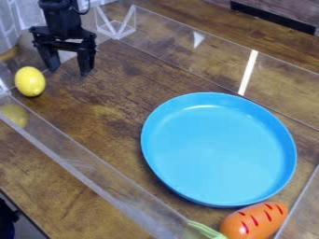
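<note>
The black gripper is at the upper left, low over the wooden tray floor, its fingers apart with nothing visible between them. A yellow lemon-like object lies just below and left of it, apart from it. A large blue plate fills the right middle. An orange toy carrot with red marks and a green top lies at the bottom right.
Clear plastic walls run diagonally along the lower left and across the upper part of the wooden surface. The floor between gripper and plate is clear.
</note>
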